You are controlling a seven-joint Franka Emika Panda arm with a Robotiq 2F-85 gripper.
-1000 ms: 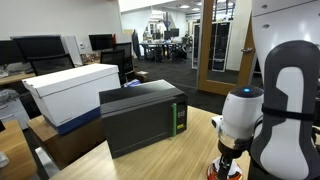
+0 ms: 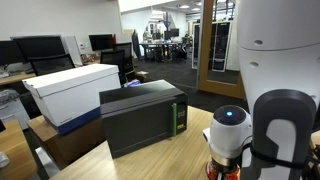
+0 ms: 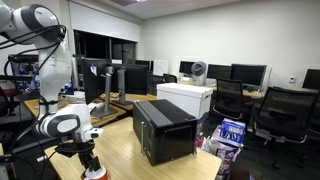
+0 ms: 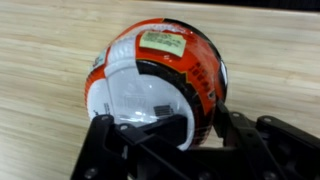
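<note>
A round red-and-white container with a white lid stands on the wooden table and fills the middle of the wrist view. The gripper is over it, its black fingers apart with part of the lid between them; whether both touch it does not show. In exterior view 2 the same container is at the bottom edge, under the white hand. Exterior view 1 has the hand low at the right, mostly covering the container.
A black microwave-like box stands on the table, farther back. Behind it is a white box with a blue base. Monitors stand at the back left in exterior view 2. Bare table lies between the container and the black box.
The hand has come down over the container and a little toward the left in exterior view 1. Less of the container shows there now. The boxes have not moved.
</note>
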